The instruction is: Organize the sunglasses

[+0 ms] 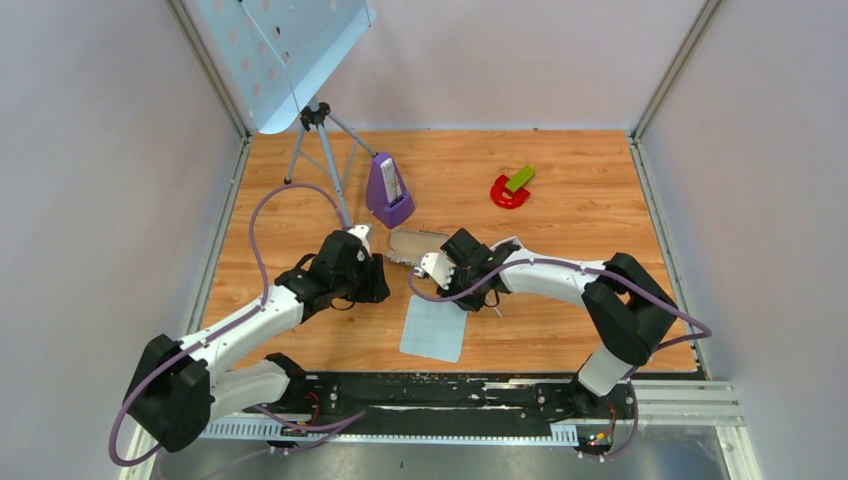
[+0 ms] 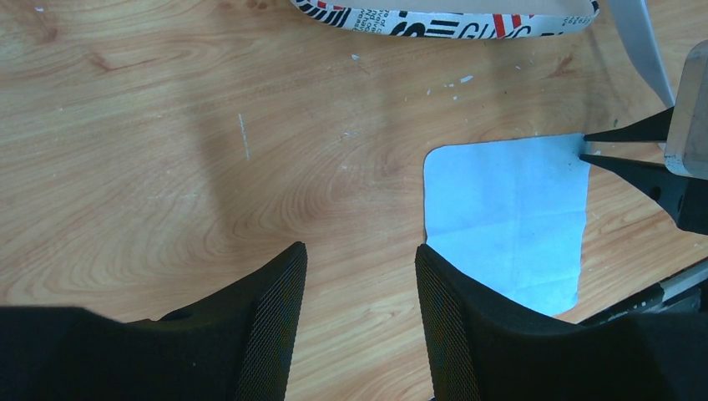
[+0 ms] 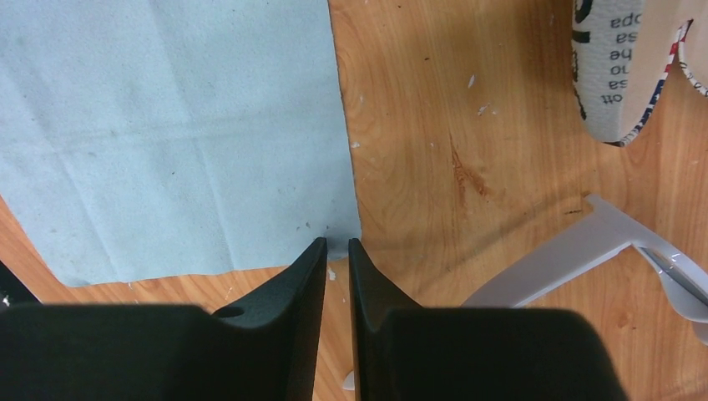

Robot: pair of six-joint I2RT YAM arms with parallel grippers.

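Note:
A light blue cloth (image 1: 432,330) lies flat on the table. My right gripper has its fingertips close together at a corner of the cloth; whether they pinch it is unclear. My left gripper is open over bare wood left of the cloth, empty. A printed cardboard case (image 2: 442,21) lies behind the cloth. Pale grey sunglasses (image 3: 551,259) lie beside my right gripper; they are partly hidden.
A purple metronome-like object (image 1: 390,200), a tripod stand with a board (image 1: 340,180), and a red piece (image 1: 505,196) with a green block (image 1: 520,178) occupy the back. The front left of the table is clear.

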